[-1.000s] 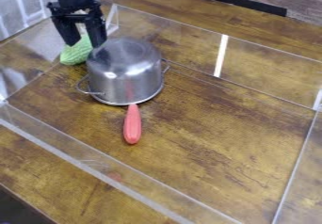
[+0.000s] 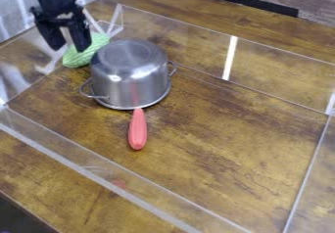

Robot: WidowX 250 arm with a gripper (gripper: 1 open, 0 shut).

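Note:
A steel pot (image 2: 128, 72) with wire side handles stands on the wooden table, left of centre. Behind its left side lies a green, leafy-looking object (image 2: 84, 53). My black gripper (image 2: 63, 33) hangs at the upper left, over and just left of the green object; its fingers are small and dark, and whether anything is between them is unclear. A red, elongated object (image 2: 137, 129) lies in front of the pot.
The table (image 2: 236, 149) is mostly clear to the right and in front. Clear transparent strips or panels run along its left, front and right, and a short white tape strip (image 2: 230, 59) lies right of the pot.
My gripper has moved left, away from the pot. The pot, the green object and the red object look essentially unmoved.

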